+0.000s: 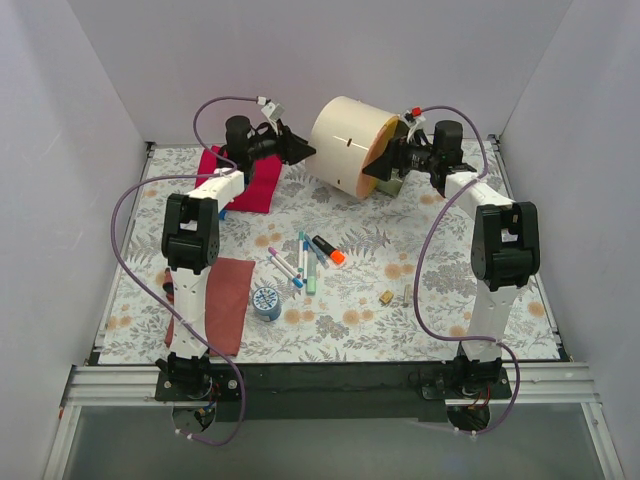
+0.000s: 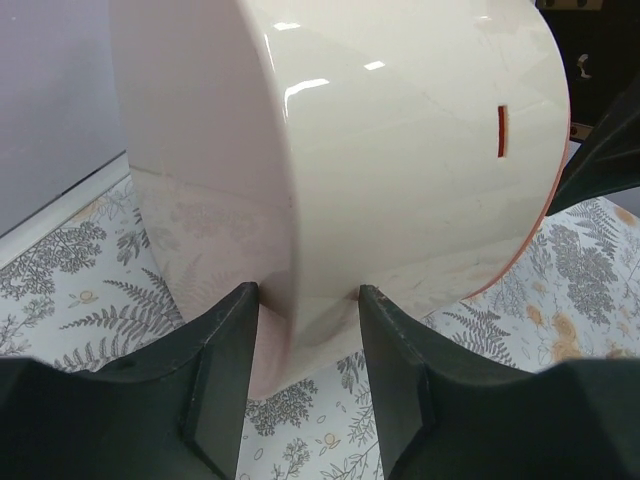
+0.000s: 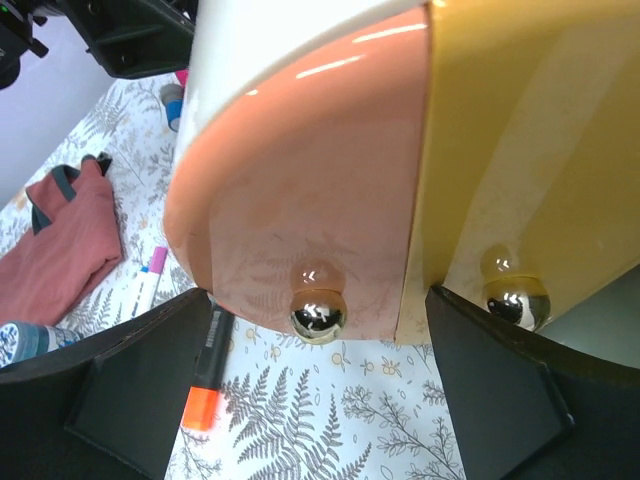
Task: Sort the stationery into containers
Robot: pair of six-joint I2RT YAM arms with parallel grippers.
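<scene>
A large white rounded container [image 1: 345,140] lies at the back centre. Its right end carries an orange-pink front [image 3: 300,190] and a yellow front [image 3: 520,130], each with a shiny knob. My left gripper is shut on the container's white edge. At the other end my right gripper stands open, its fingers on either side of the pink front's knob [image 3: 318,312]. In mid-table lie several pens [image 1: 286,266], a black marker with an orange end [image 1: 328,250] and a green stick-shaped item [image 1: 311,284].
A blue round tin [image 1: 266,303] stands front left of centre, beside a dull red cloth [image 1: 232,290]. Red fabric [image 1: 262,185] lies under the left arm. A small yellow block [image 1: 386,297] and a thin stick [image 1: 407,295] lie front right, with clear table around them.
</scene>
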